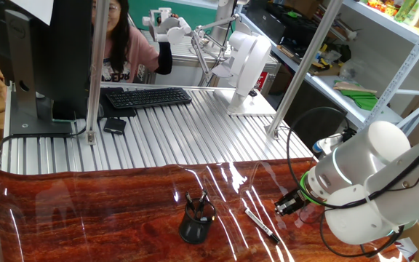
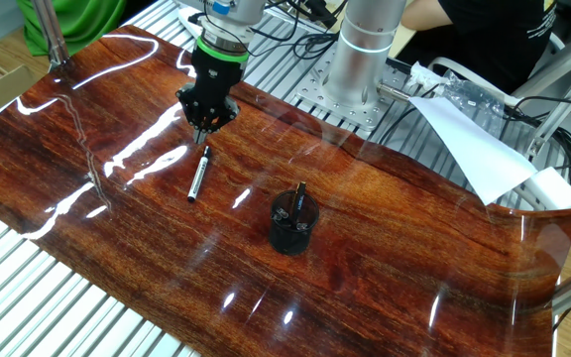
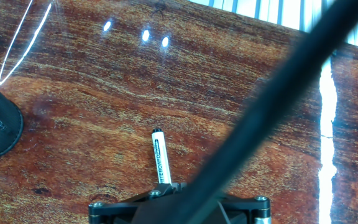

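A white whiteboard marker with black ends [image 1: 261,226] [image 2: 198,177] [image 3: 161,157] lies on the wood-patterned sheet. Beside it stands a black mesh pen holder [image 1: 196,227] [image 2: 292,230] [image 3: 0,127], upright, with several pens in it in the exterior views. My gripper [image 1: 279,212] [image 2: 199,137] hangs near one end of the marker, apparently above the sheet. Its fingertips look close together, so it appears shut, and nothing shows between them. In the wrist view the marker's near end disappears behind the gripper, and a dark cable blurs across the fingers.
The glossy brown sheet [image 2: 395,228] is mostly bare around the marker and holder. White paper [image 2: 474,149] lies at its edge near the arm base. A keyboard [image 1: 148,97] and a white round device [image 1: 249,65] sit beyond on the slatted table.
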